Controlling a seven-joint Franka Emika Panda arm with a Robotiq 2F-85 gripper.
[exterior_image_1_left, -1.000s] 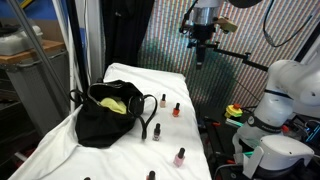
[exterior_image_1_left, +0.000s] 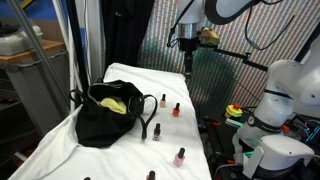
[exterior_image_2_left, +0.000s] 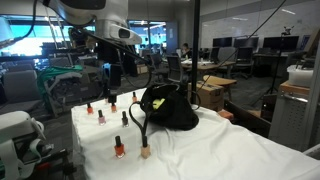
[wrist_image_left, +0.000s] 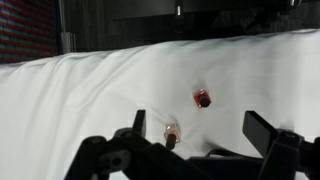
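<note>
Several small nail-polish-like bottles with dark caps stand on a white cloth. In exterior view 1 an orange-red bottle (exterior_image_1_left: 176, 111) stands near the cloth's right edge, with a paler bottle (exterior_image_1_left: 163, 101) close by. My gripper (exterior_image_1_left: 188, 72) hangs above that side of the cloth, clear of the bottles. In the wrist view its fingers are wide apart with nothing gripped. A red bottle (wrist_image_left: 203, 100) and a peach-coloured bottle (wrist_image_left: 172, 131) appear below, between and beyond the fingers. A black bag (exterior_image_2_left: 178, 112) with something yellow-green inside lies open on the cloth.
The bag's black strap (exterior_image_1_left: 153, 122) loops out onto the cloth near the bottles. A pink bottle (exterior_image_1_left: 179, 158) stands nearer the front, and two dark-capped ones show at the bottom edge. Bare cloth (exterior_image_2_left: 235, 150) spreads beside the bag.
My gripper has shifted left in exterior view 1, toward the bag side, and slightly lower. The bottles and bag have not moved.
</note>
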